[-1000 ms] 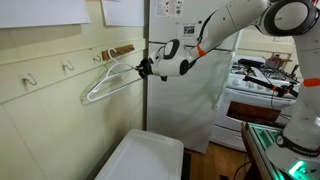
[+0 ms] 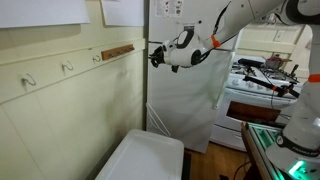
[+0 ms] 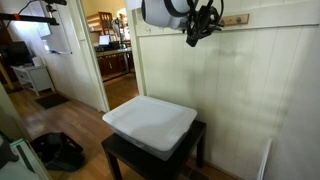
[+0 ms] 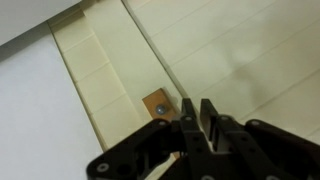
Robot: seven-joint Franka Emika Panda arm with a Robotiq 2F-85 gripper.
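In exterior view 1 my gripper (image 2: 156, 56) is raised in front of the tall grey-white cabinet or fridge door, to the right of the wooden hook block (image 2: 117, 51). In the wrist view its dark fingertips (image 4: 188, 108) stand close together; I make out nothing clearly between them. Close to them is a wooden block (image 4: 158, 102) with a metal fitting, on the panelled wall. No hanger shows clearly at the gripper. Lower down, thin pale lines (image 2: 157, 120) slant against the door; I cannot tell whether they are a hanger.
A large white-lidded bin (image 3: 155, 118) sits on a dark low table (image 3: 130, 155) below the arm. Several metal hooks (image 2: 68, 66) line the wall rail. A stove (image 2: 262, 85) stands behind, and a black bag (image 3: 58, 150) lies on the floor.
About a second ago a white hanger showed broadside at my gripper; now none shows clearly there. Now it no longer shows there. The gripper has risen and shifted slightly right.
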